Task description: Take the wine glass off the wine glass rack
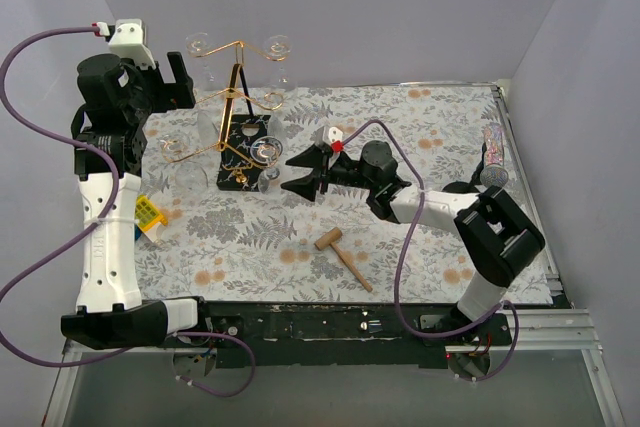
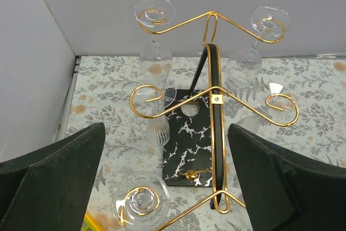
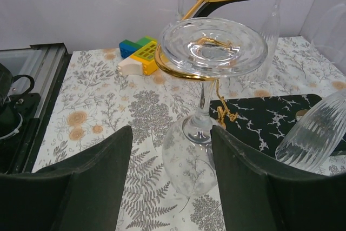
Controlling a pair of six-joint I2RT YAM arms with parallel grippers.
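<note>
A gold rack [image 2: 217, 133] on a black base holds several hanging glasses, including a wine glass [image 3: 189, 158] at its lower front right, hanging by its foot. My right gripper [image 1: 308, 173] is just right of that glass; in the right wrist view its fingers [image 3: 94, 182] frame the lower bowl from the near side, spread apart, and whether they touch it I cannot tell. My left gripper [image 1: 172, 75] stands open high at the rack's left, with the rack seen beyond its fingers in the left wrist view.
A wooden mallet [image 1: 331, 239] lies in front of the rack. A yellow toy [image 1: 149, 213] is at the left, a shiny cylinder at the far right. The table's middle right is clear.
</note>
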